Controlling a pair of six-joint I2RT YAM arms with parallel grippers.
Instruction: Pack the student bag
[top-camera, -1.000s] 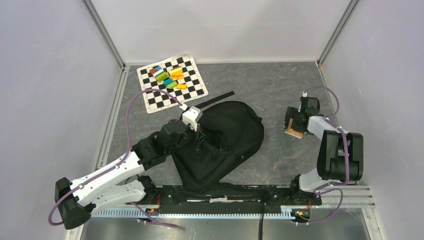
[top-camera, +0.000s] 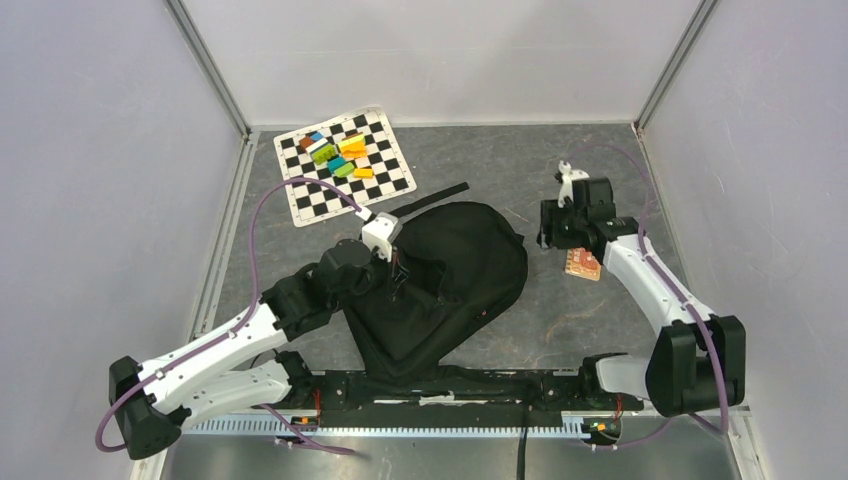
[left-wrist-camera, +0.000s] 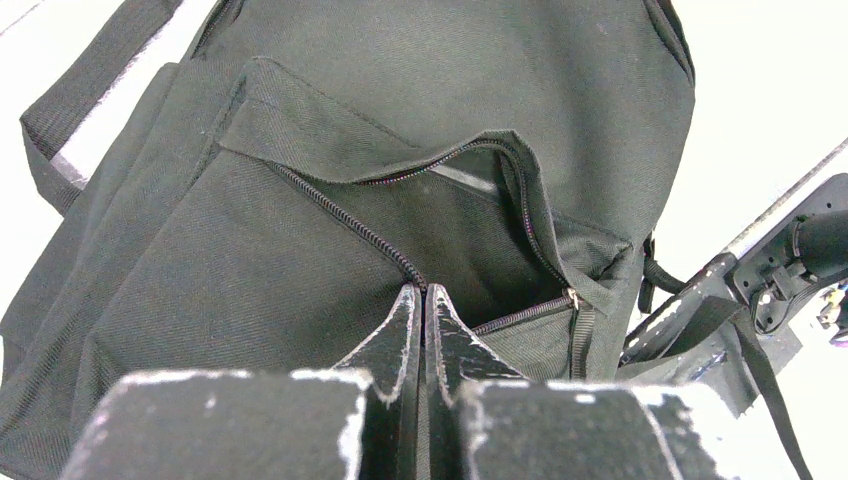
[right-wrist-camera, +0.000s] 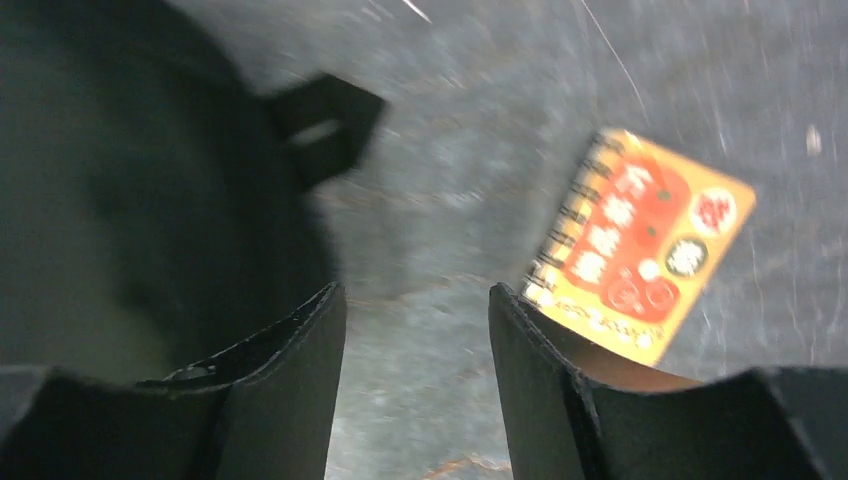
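The black bag (top-camera: 455, 240) lies in the middle with an unzipped opening. In the left wrist view my left gripper is shut on the bag's fabric at a zipper (left-wrist-camera: 350, 220). My right gripper is right of the bag, with its fingertips apart and nothing visible between them. An orange spiral notebook (right-wrist-camera: 640, 245) lies on the grey floor, beside the right fingers in the wrist view and partly under the gripper in the top view (top-camera: 583, 265).
A checkered board (top-camera: 310, 200) with several coloured blocks lies at the back left. A black strap (top-camera: 435, 197) extends behind the bag. Bare floor (top-camera: 510, 160) is free at the back right.
My right arm has extended and moved leftward toward the bag, uncovering more of the notebook. The left arm and bag look unchanged.
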